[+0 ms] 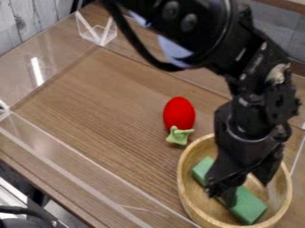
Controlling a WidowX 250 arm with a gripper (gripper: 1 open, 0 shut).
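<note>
My black gripper [247,167] hangs open over a round wooden bowl [194,216] at the lower right, its fingers reaching down into it. A green bar [245,207] lies in the bowl, partly hidden by the fingers. A red object with a green end [179,114] lies on the table to the upper left of the bowl.
The wooden table [84,134] is clear across the left and centre. A clear plastic piece [98,27] stands near the far left edge.
</note>
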